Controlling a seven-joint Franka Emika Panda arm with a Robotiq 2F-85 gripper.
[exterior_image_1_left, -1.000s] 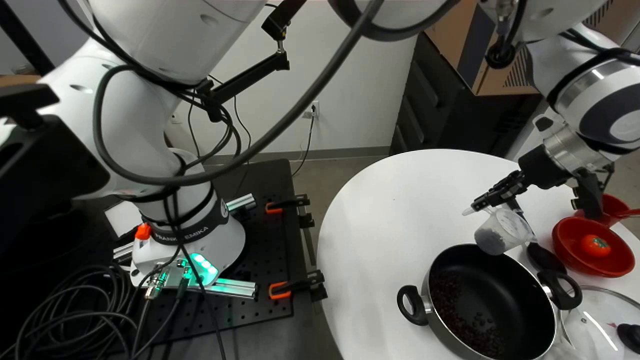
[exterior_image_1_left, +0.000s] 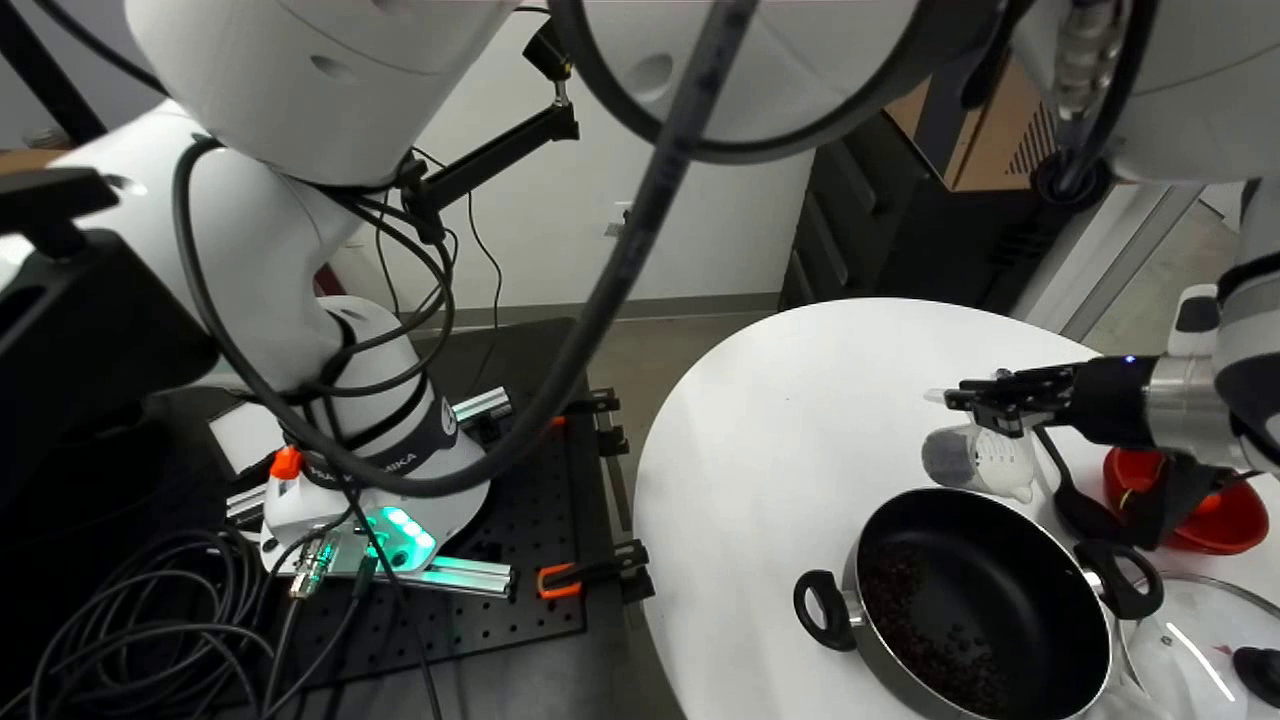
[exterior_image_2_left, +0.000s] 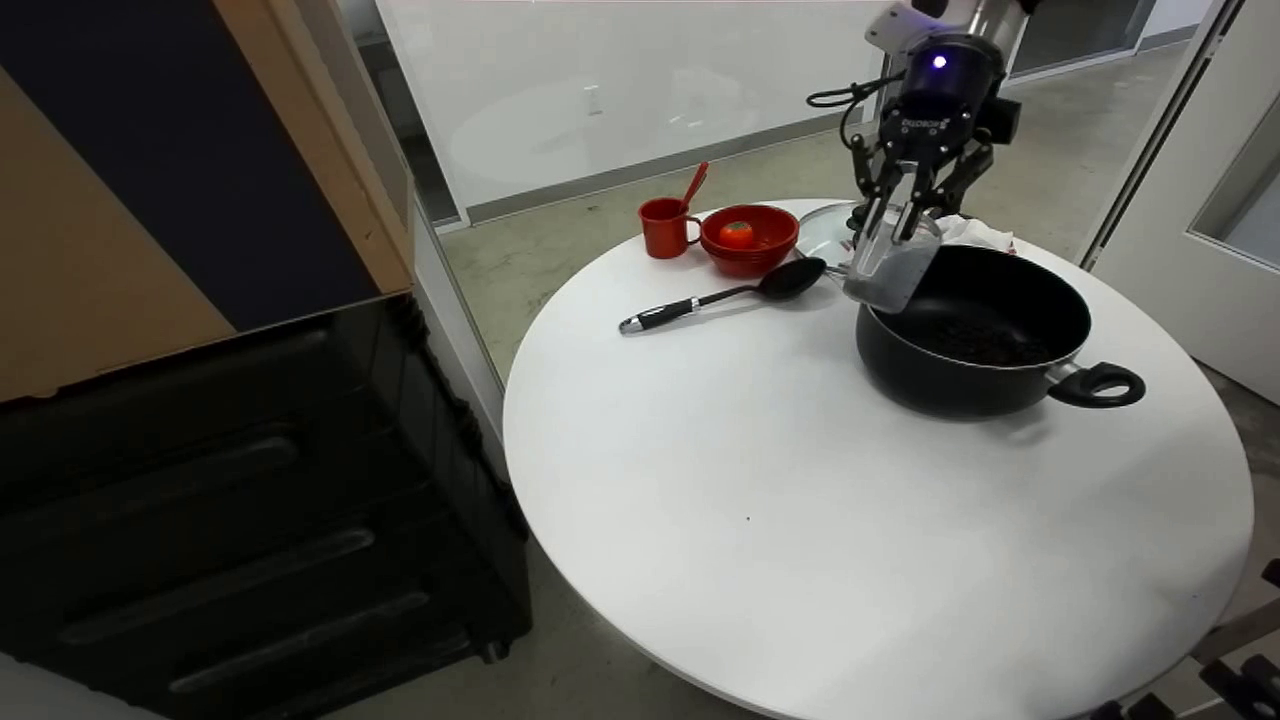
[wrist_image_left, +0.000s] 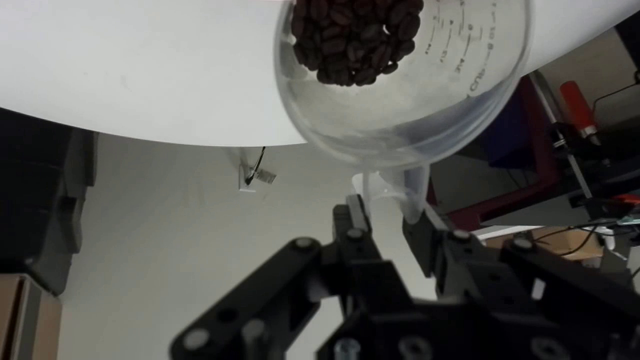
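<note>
My gripper is shut on the handle of a clear measuring cup (wrist_image_left: 456, 114), which has printed markings and dark beans (wrist_image_left: 354, 45) inside. In exterior view 1, the cup (exterior_image_1_left: 998, 462) hangs tilted just behind the rim of a black two-handled pot (exterior_image_1_left: 1038, 600). The gripper (exterior_image_1_left: 956, 400) lies nearly level there, above the table. Dark beans (exterior_image_1_left: 960, 666) also lie on the pot's floor. In exterior view 2, the cup (exterior_image_2_left: 890, 266) overlaps the left rim of the pot (exterior_image_2_left: 948, 382); whether they touch, I cannot tell.
A black serving spoon (exterior_image_2_left: 732, 292) lies left of the pot. Beyond it stand a red bowl (exterior_image_2_left: 768, 254) holding a tomato (exterior_image_2_left: 737, 235) and a red mug (exterior_image_2_left: 662, 230). A glass lid (exterior_image_1_left: 1200, 648) sits beside the pot. The front of the white table (exterior_image_2_left: 768, 540) is clear.
My gripper has swung from a downward slant to nearly level. The cup has shifted slightly left in exterior view 1 and its tilt has changed. The pot has stayed put.
</note>
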